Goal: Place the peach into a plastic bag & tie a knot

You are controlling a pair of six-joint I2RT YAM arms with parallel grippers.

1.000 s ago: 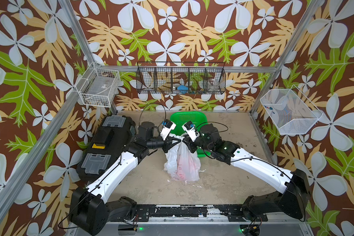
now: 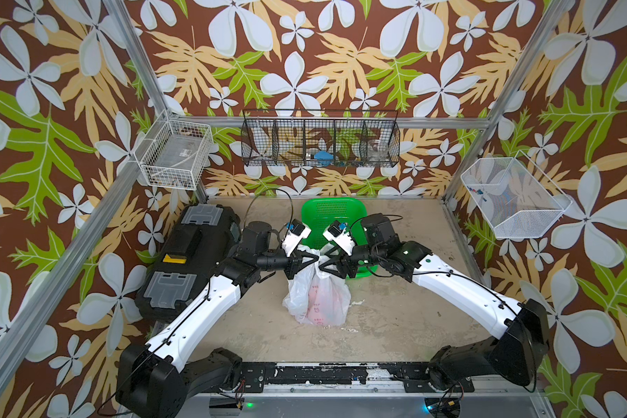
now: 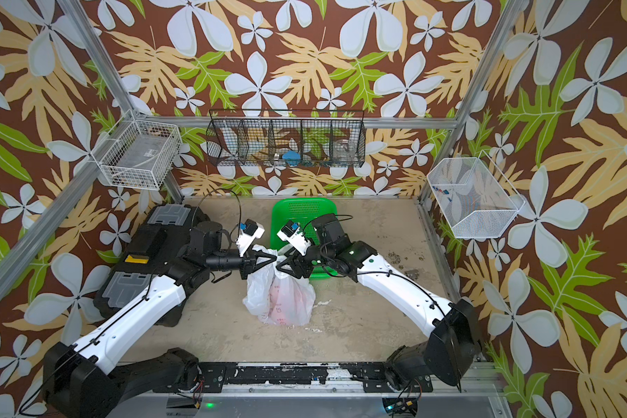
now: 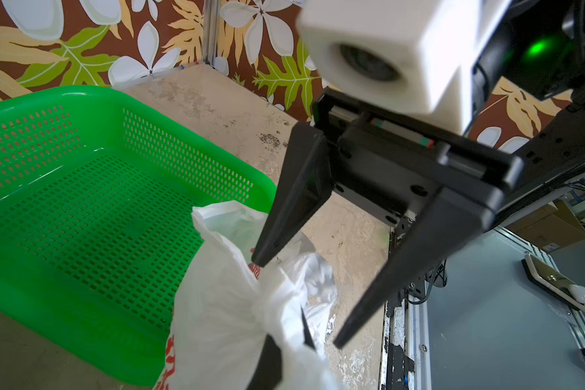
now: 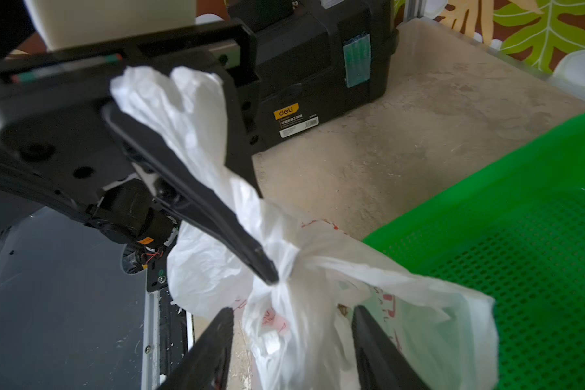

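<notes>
A white plastic bag with red print stands bunched upright on the table; the peach cannot be made out inside it. My left gripper is shut at the bag's neck, a twisted strip of plastic lying over its fingers. Whether plastic is pinched between those fingers does not show clearly. Around the bag's gathered neck, my right gripper stands open, its fingers on either side of the plastic without closing on it. Both grippers are close together above the bag in the top left view.
Behind the bag sits a green basket, empty where it shows. A black toolbox stands on the left. Wire baskets hang along the back and both sides. The table's right side is clear.
Over the last second the bag's lower part has shifted slightly left and toward the front. My right gripper has shifted a little; the left has moved too, but less.
</notes>
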